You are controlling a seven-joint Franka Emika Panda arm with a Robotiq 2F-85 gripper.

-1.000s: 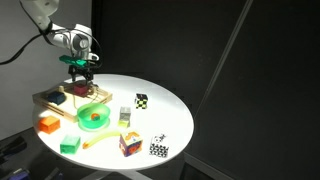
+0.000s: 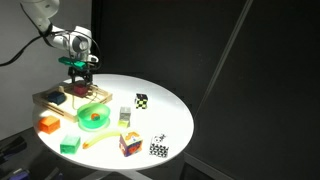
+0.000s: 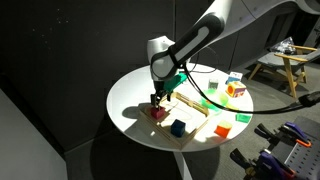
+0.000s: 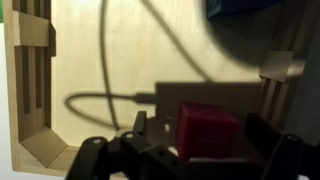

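Observation:
My gripper is open, its two fingers on either side of a red cube [image 4: 206,132] in the wrist view. There is a gap between the left finger and the cube; the right finger is closer to it. The cube sits inside a shallow wooden tray [image 3: 196,128], at its far-left corner in exterior view 2. A dark blue cube [image 3: 178,128] lies in the same tray, apart from the red one. In exterior view 1 the gripper [image 2: 80,76] points down just above the red cube [image 2: 81,88].
Beside the tray stands a green bowl [image 2: 94,118] with something orange in it. An orange block [image 2: 49,124], a green block [image 2: 70,144], a yellow banana-like thing [image 2: 101,139] and several patterned cubes share the white table [image 2: 165,110]. Its far right is clear.

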